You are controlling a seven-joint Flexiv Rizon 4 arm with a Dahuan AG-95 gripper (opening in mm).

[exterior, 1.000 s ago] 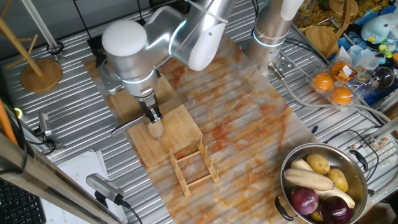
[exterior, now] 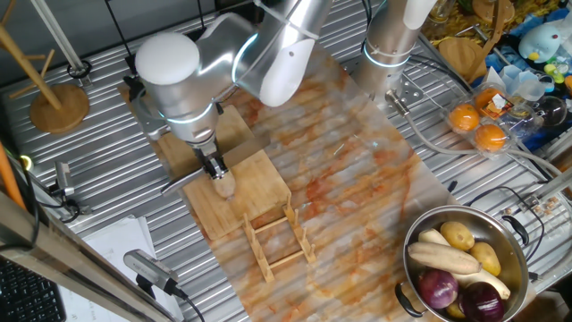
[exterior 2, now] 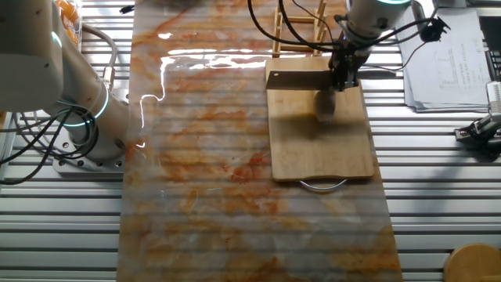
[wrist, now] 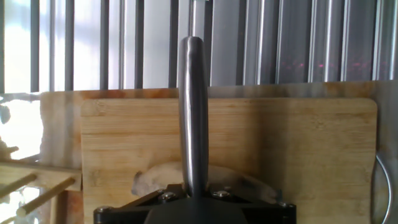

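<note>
A knife is gripped crosswise in my gripper, which is shut on it near the handle. Its metal handle points away toward the slatted table in the wrist view, while the broad blade reaches out on the other side. Beneath lies a pale brownish root vegetable on the wooden cutting board. The wrist view shows both ends of that vegetable, its middle covered by the handle and gripper. Whether the blade touches it cannot be told.
A small wooden rack stands against one end of the board. Farther off, a steel pot holds potatoes, purple onions and long pale roots. The marbled mat beside the board is bare. Papers lie off the mat's other side.
The upper arm and wrist have shifted slightly left in exterior view 1, the knife still gripped. The vegetable, board and rack look unmoved.
</note>
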